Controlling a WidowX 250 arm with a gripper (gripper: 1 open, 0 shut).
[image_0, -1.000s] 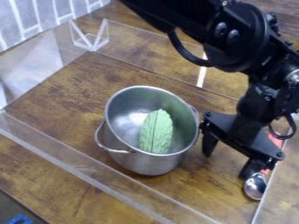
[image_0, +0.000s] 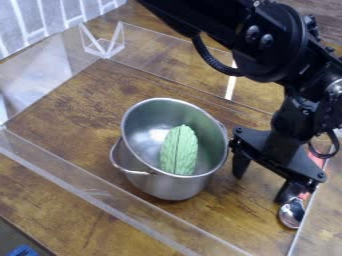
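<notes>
My black gripper (image_0: 267, 170) is low at the right, just beside a steel pot (image_0: 147, 176) on the wooden board. A light green, ridged oblong object (image_0: 179, 150) stands inside the pot. Below the gripper's right side lies a shiny metal utensil (image_0: 291, 213), with a red part showing behind the gripper. I cannot tell whether the fingers are open or shut, or whether anything is between them.
Clear plastic walls (image_0: 120, 208) edge the wooden work area (image_0: 80, 100). The board is bare left of and behind the pot. A small blue item (image_0: 19, 250) sits at the bottom-left corner outside the walls.
</notes>
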